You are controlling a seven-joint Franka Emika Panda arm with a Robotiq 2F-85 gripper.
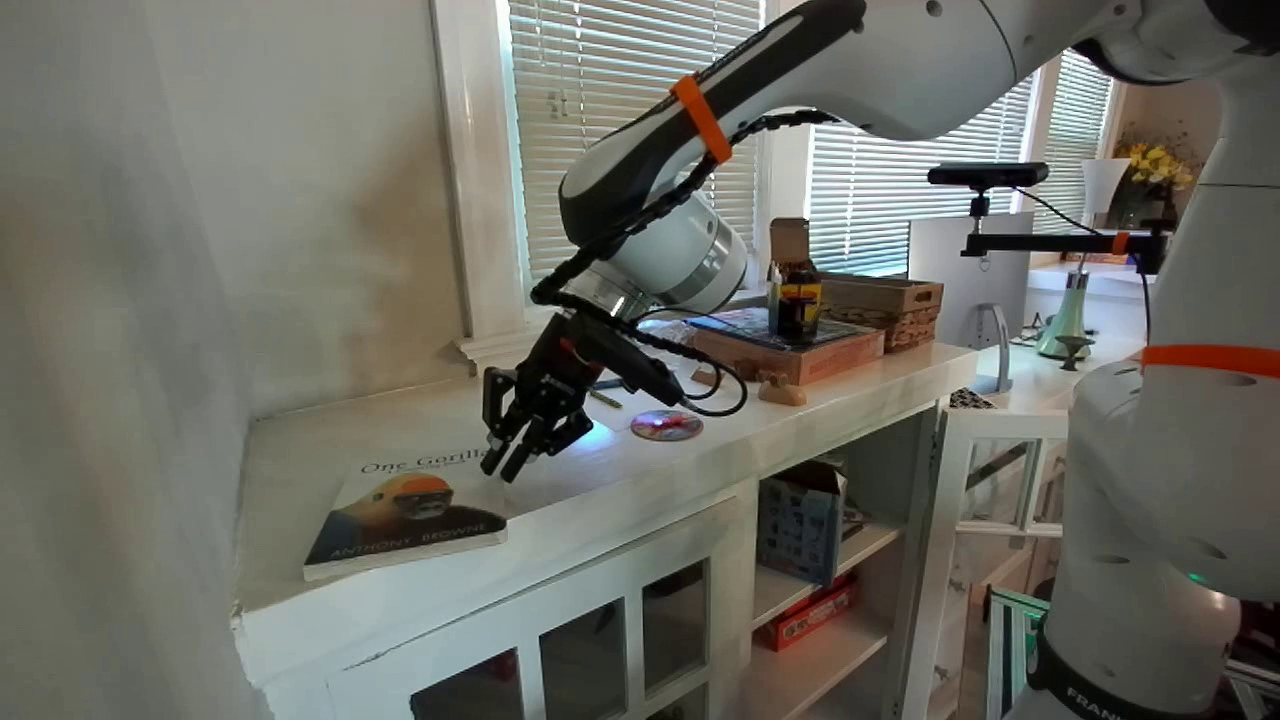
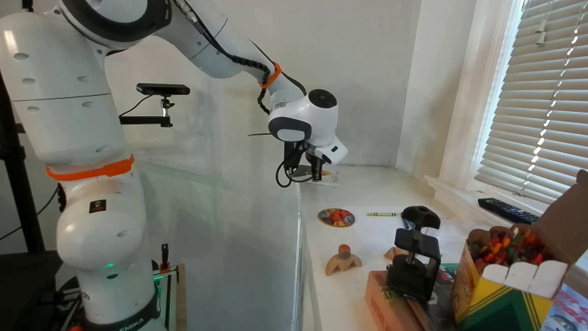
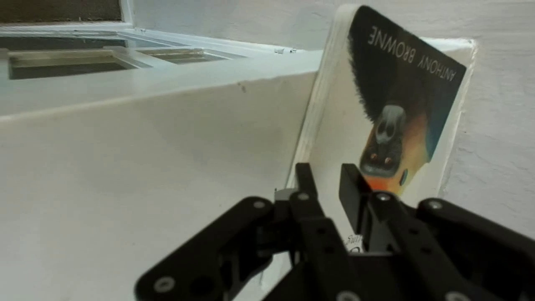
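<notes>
A paperback with a gorilla on its cover, "One Gorilla" [image 1: 408, 510], lies flat at the left end of the white counter [image 1: 564, 480]. My gripper [image 1: 501, 466] is tilted down beside the book's right edge, from this angle. In the wrist view the book [image 3: 386, 100] spreads out beyond the gripper. Its two black fingers stand a little apart, with nothing between them. One fingertip [image 3: 304, 180] lines up with the book's long edge and the other overlaps the cover. Whether either touches the book cannot be made out.
A round colourful disc [image 2: 336, 217], a crayon [image 2: 381, 214] and a small wooden piece [image 2: 342, 260] lie along the counter. A black clamp [image 2: 417, 248] and a crayon box [image 2: 504, 287] stand nearer that camera. The wall closes off the book's far end.
</notes>
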